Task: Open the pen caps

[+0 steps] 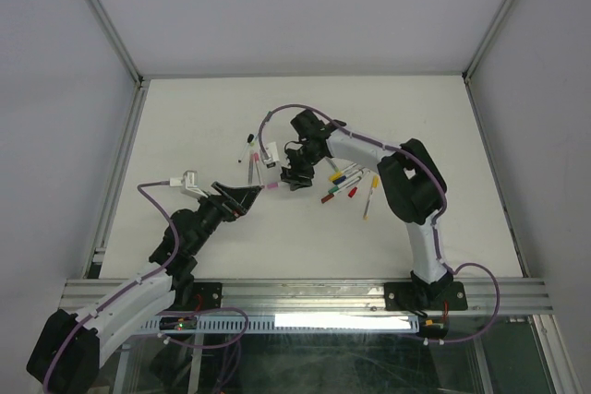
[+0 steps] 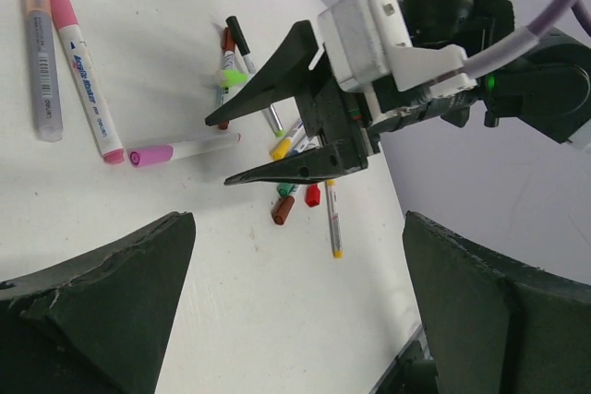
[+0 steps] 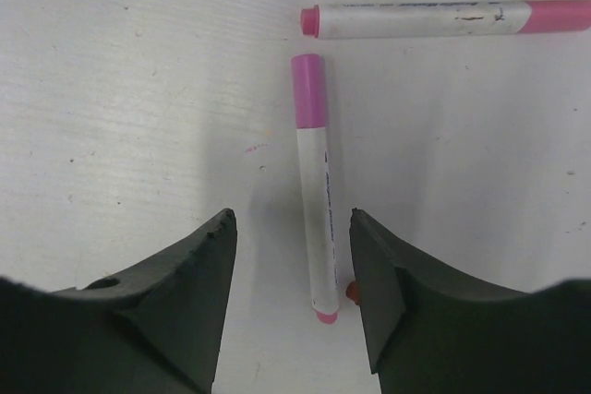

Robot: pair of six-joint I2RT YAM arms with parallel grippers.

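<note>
A white pen with a magenta cap (image 3: 310, 94) lies on the table, its barrel (image 3: 318, 209) running toward my right gripper. That gripper is part open, its fingers either side of the barrel's lower end in the right wrist view, gripping nothing. From the left wrist view, the right fingers (image 2: 319, 165) straddle the pen's plain end, apparently just above the table. My left gripper (image 1: 251, 200) stands open and empty, near the magenta cap's side. A pink-capped pen (image 2: 88, 89) and a grey pen with an orange cap (image 2: 44, 71) lie close by.
Right of the right gripper lie several coloured pens (image 1: 346, 177), a loose red cap (image 1: 352, 192) and a yellow-ended pen (image 1: 370, 197). A black-ended pen (image 1: 249, 140) is at the back left. The table's front middle is bare.
</note>
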